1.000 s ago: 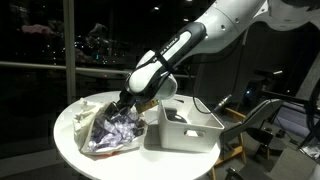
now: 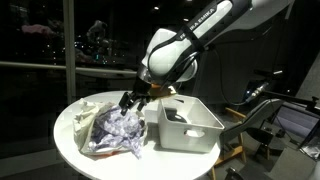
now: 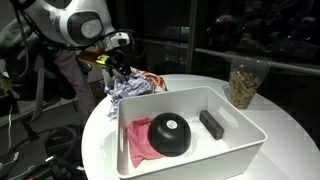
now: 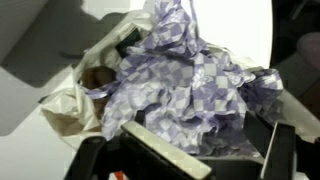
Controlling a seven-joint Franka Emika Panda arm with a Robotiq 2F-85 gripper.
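A crumpled purple-and-white checkered cloth (image 4: 190, 90) lies bunched in an open pale bag (image 4: 60, 112), seen from above in the wrist view. In exterior view 1 the cloth (image 2: 118, 130) and bag (image 2: 84, 122) rest on the left part of the round white table. My gripper (image 2: 132, 101) hovers just over the cloth's right side there. Its fingers are open, their fingers (image 4: 95, 158) spread along the bottom of the wrist view. Nothing is visibly held. From exterior view 2, the cloth (image 3: 128, 88) sits behind the white box, below my gripper (image 3: 118, 70).
A white box (image 3: 205, 172) stands beside the cloth, holding a black bowl (image 3: 169, 134), a pink cloth (image 3: 142, 141) and a dark block (image 3: 212, 124). A clear container of brown pieces (image 3: 243, 82) stands near the table's far edge. Bare tabletop (image 3: 275, 112) lies around that container.
In exterior view 1 the arm has shifted to the right and its upper link sits differently. My gripper has moved slightly right above the cloth. The box has stayed in place.
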